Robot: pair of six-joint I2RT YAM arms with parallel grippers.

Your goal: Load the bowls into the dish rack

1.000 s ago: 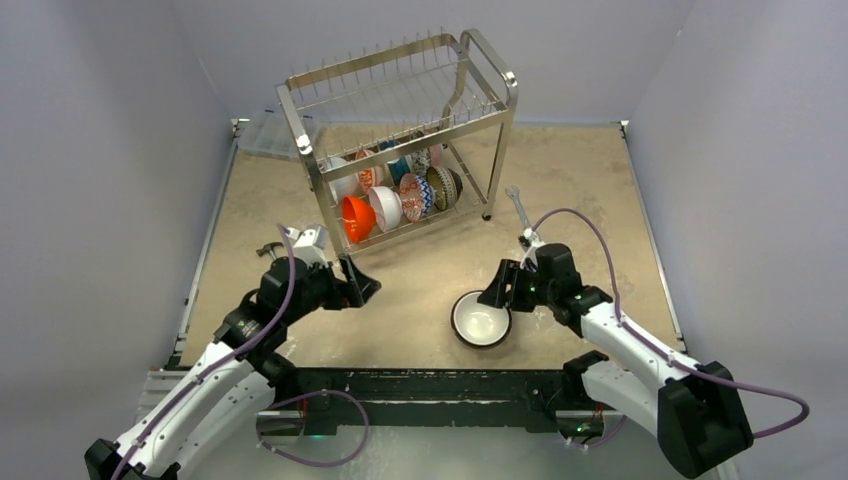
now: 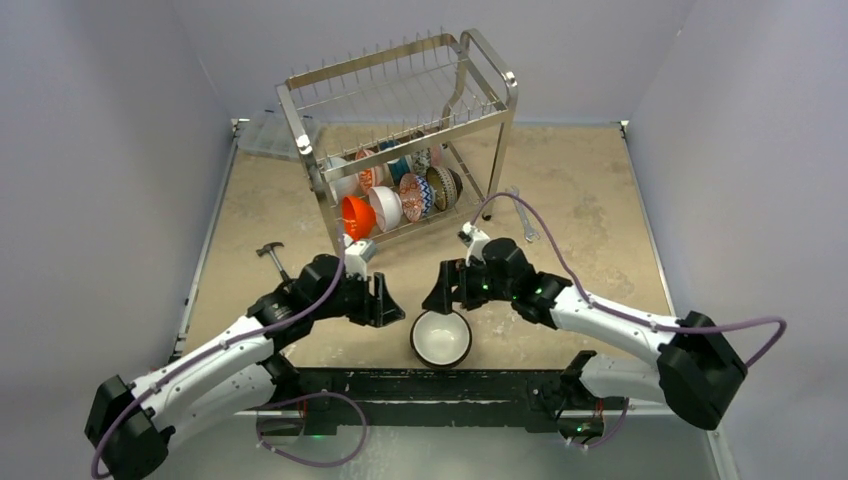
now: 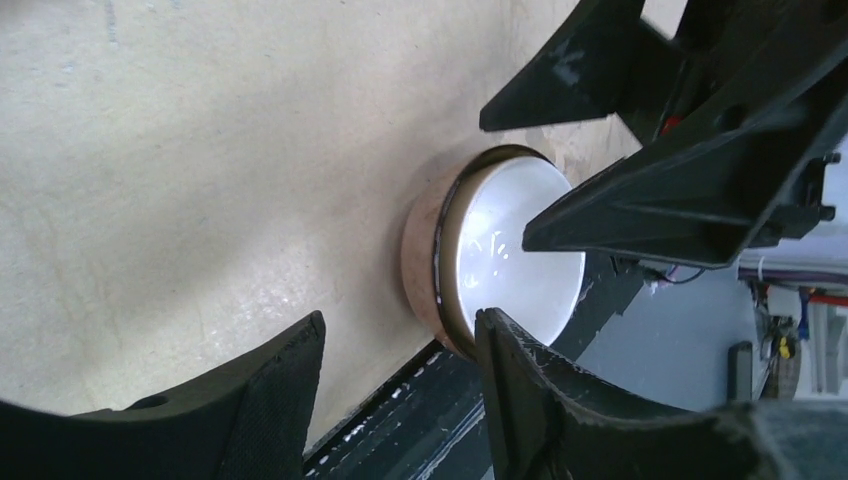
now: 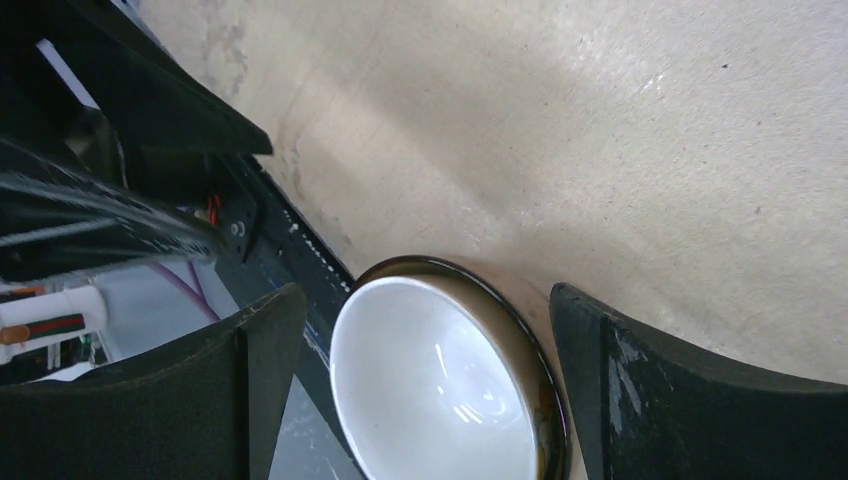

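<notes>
A white bowl inside a dark-rimmed one (image 2: 440, 340) (image 3: 515, 250) (image 4: 425, 375) lies at the front edge of the table between the two arms. My right gripper (image 2: 440, 290) stands open just above and beside it, the bowl showing between its fingers in the right wrist view. My left gripper (image 2: 385, 300) is open, a little left of and above the bowl, nothing between its fingers. The steel dish rack (image 2: 470, 127) holds several bowls on its lower tier, among them an orange one (image 2: 358, 218).
A hammer (image 2: 272, 252) lies at the left, a wrench (image 2: 524, 217) right of the rack, and a clear plastic tray (image 2: 264, 133) at the back left. The middle table is clear; the table's front edge is close to the bowl.
The bowl and my right gripper have moved left toward the middle of the front edge. My left gripper has moved right and forward, toward the bowl.
</notes>
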